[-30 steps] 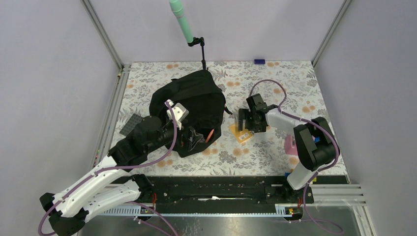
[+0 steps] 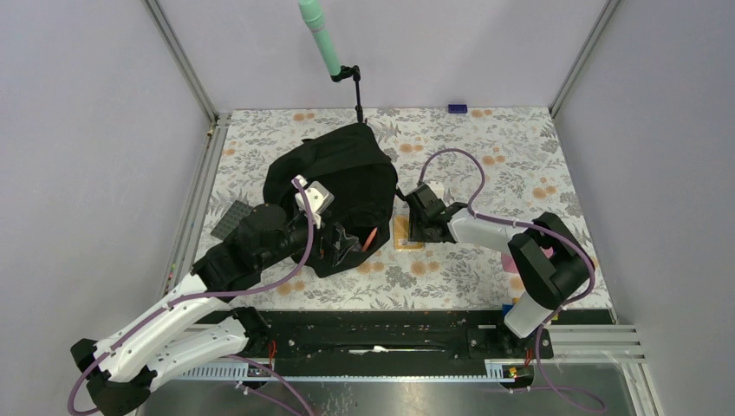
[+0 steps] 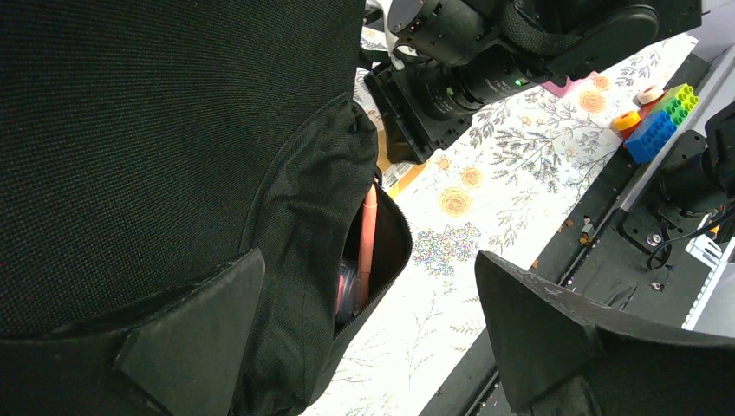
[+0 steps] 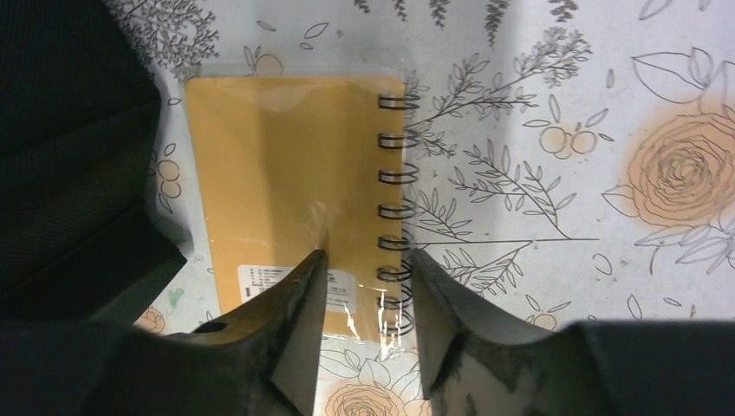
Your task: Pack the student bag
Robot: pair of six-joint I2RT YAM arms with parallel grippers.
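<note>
A black bag (image 2: 334, 178) lies on the flowered cloth, its front pocket (image 3: 394, 247) gaping with an orange pen (image 3: 368, 234) and a clear item inside. Beside the bag lies a yellow spiral notebook (image 4: 295, 165) in clear wrap, flat on the cloth, its wire binding facing away from the bag. My right gripper is over the notebook's binding side, fingers part open with a narrow gap; whether they touch it I cannot tell. At the pocket, my left gripper stands wide open, nothing between its fingers.
Toy blocks (image 3: 663, 121) sit by the front right edge, and a pink item (image 2: 510, 262) is partly behind the right arm. A dark mesh piece (image 2: 230, 219) lies left of the bag, a small blue object (image 2: 457, 108) at the back. The back right cloth is clear.
The right gripper has moved left toward the bag, and the notebook has shifted left and turned straighter beside it. The left arm and the bag have stayed still.
</note>
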